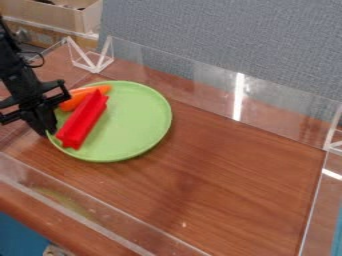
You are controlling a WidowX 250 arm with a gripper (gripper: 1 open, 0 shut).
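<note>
A green plate lies on the wooden surface at the left, holding an orange carrot and a red elongated object side by side. My black gripper is at the plate's left rim, tilted downward beside the red object. Its fingertips are dark and overlap, so its opening and anything between them cannot be made out.
Clear plastic walls edge the wooden surface, with white brackets at the corners. A cardboard box stands behind at the upper left. The right half of the surface is clear.
</note>
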